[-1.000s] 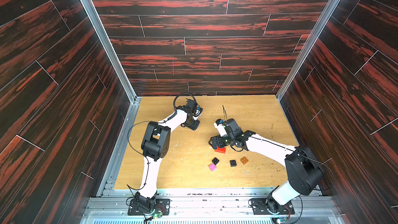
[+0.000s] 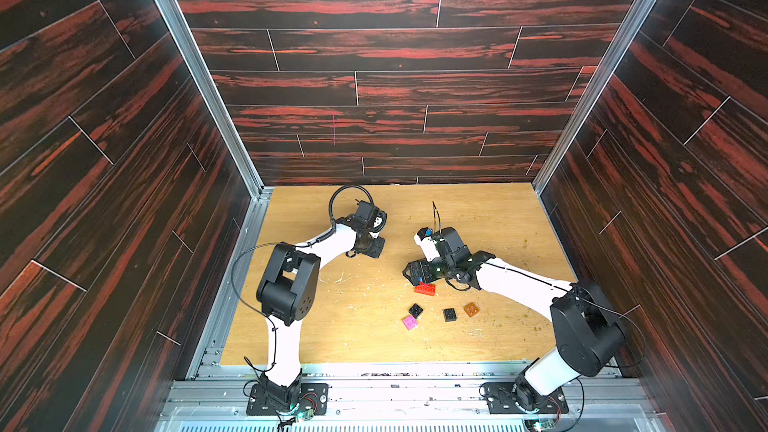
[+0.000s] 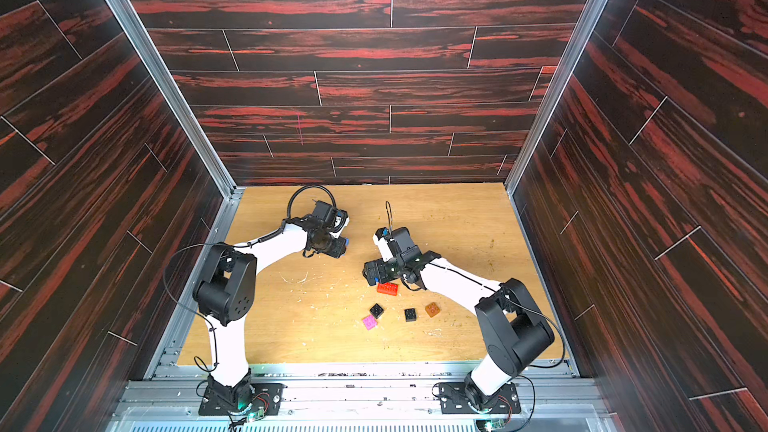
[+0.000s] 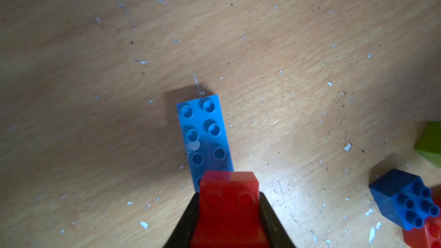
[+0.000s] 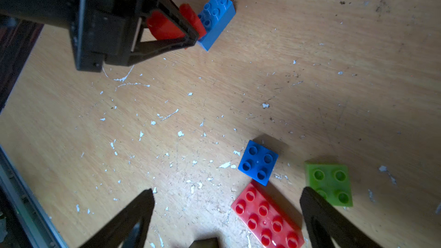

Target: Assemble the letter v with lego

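My left gripper is shut on a red brick (image 4: 229,202), seen in the left wrist view over the near end of a long blue brick (image 4: 202,133). That blue brick lies flat on the table; its near end is hidden behind the red one, and I cannot tell whether the two touch. In the right wrist view the held red brick shows beside the same blue brick (image 5: 218,20). My right gripper is open above another red brick (image 5: 266,215), with a small blue brick (image 5: 258,162) and a green brick (image 5: 329,183) close by.
Towards the front of the table lie two black bricks (image 2: 416,310), a pink brick (image 2: 410,322) and an orange brick (image 2: 471,309). The table (image 2: 496,208) is clear at the back right.
My left gripper has shifted slightly left and towards the front of the table, and its forearm has leaned left. The right arm and the loose bricks look unmoved.
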